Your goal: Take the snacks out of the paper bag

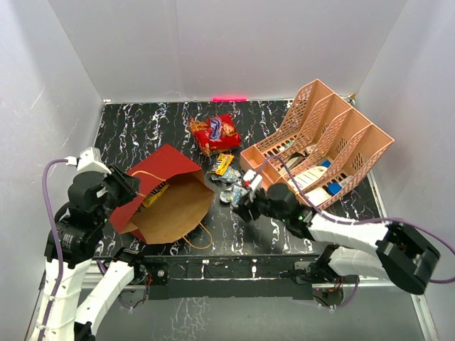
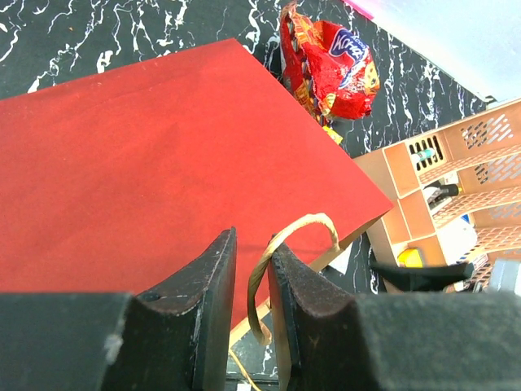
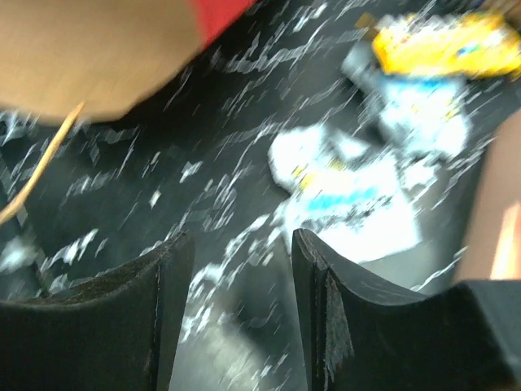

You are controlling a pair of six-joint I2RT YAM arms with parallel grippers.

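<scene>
The red paper bag (image 1: 167, 160) lies on its side with its brown mouth facing front right. Inside it shows a yellow snack packet (image 1: 155, 195). At the bag's upper edge my left gripper is part open, its fingers either side of the twisted handle (image 2: 259, 277), not visibly clamped on it. To the right of the bag, my right gripper is open over bare table, nothing between its fingers. Outside the bag lie a yellow packet (image 1: 222, 163), silvery-white packets (image 3: 346, 208) and a large red snack bag (image 1: 215, 133).
An orange compartment basket (image 1: 373, 145) with several items stands on the right, close to my right arm. A second handle (image 1: 202, 241) reaches onto the table at the front. The black marbled table (image 1: 131, 131) is clear at the back left.
</scene>
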